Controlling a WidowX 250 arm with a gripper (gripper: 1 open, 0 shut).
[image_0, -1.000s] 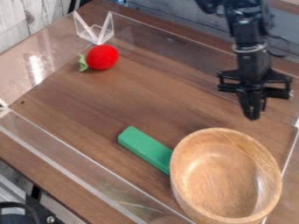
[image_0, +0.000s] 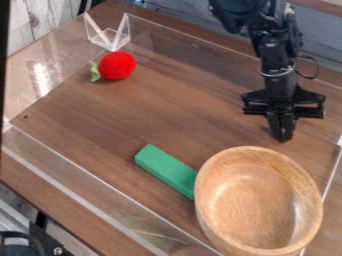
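Note:
My black gripper (image_0: 282, 130) hangs low over the right side of the wooden table, above and behind the large wooden bowl (image_0: 257, 205). Its fingers look shut, with nothing visible between them. A green block (image_0: 164, 170) lies left of the bowl. A red tomato-like object (image_0: 118, 65) with a green top sits at the back left, far from the gripper.
A clear angular plastic piece (image_0: 107, 35) stands behind the red object. Clear rails run along the table's edges. The middle of the table (image_0: 160, 110) is bare.
The gripper shifted slightly left and now sits slightly lower. The objects on the table have not moved.

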